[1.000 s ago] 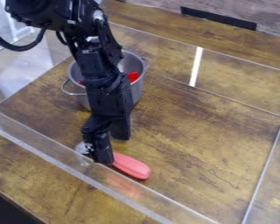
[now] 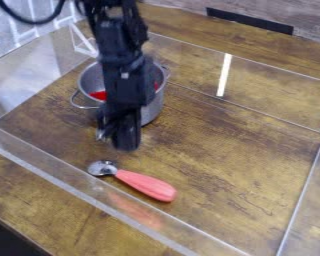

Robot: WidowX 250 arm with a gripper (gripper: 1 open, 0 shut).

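Note:
My gripper (image 2: 123,138) is blurred, raised over the wooden table in front of a metal pot (image 2: 147,90), shut with nothing visible between its fingers. Below and apart from it lies a utensil (image 2: 143,184) with a pink handle and a small silver head. The arm partly hides the pot, which has something red inside.
The wooden table (image 2: 243,150) is clear to the right. A transparent edge runs diagonally across the front left, and a white strip lies at the back right.
My gripper has risen away from the utensil, uncovering its silver head. The utensil lies in about the same place.

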